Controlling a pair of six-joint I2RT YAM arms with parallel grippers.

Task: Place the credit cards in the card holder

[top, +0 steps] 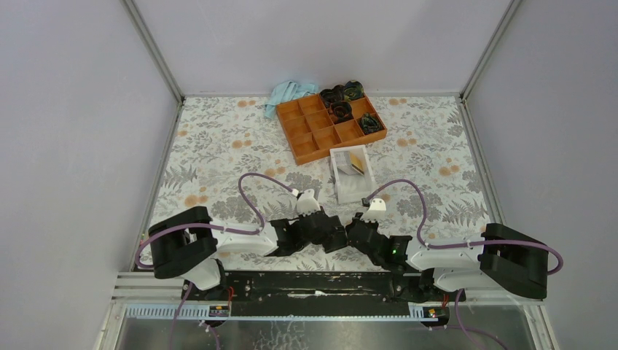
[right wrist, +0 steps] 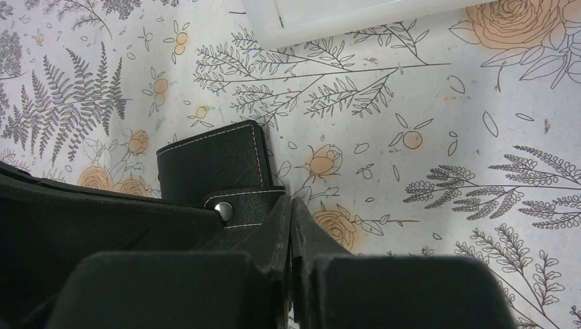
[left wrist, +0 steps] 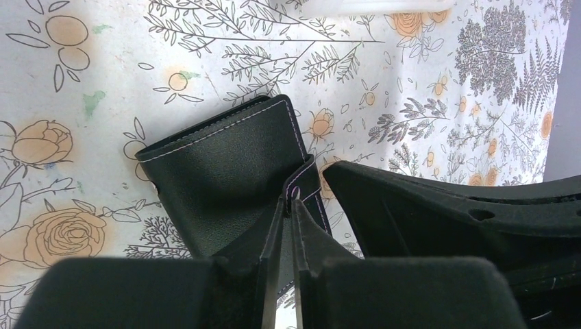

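The black card holder (top: 336, 233) lies closed on the table between both arms. In the left wrist view its strap (left wrist: 302, 179) crosses the right edge, and my left gripper has its fingertips at that strap with a narrow gap between them. Whether the strap is pinched there cannot be told. My right gripper is shut at the holder's edge beside the strap's snap (right wrist: 225, 210), with nothing visible between its fingers. Flat card-like pieces (top: 356, 162), one yellow, lie in the white tray (top: 353, 191).
Behind the white tray stands an orange-brown compartment box (top: 304, 154) with several dark coiled items in its right part. A light blue cloth (top: 290, 90) lies at its back left corner. Patterned table is free at far left and far right.
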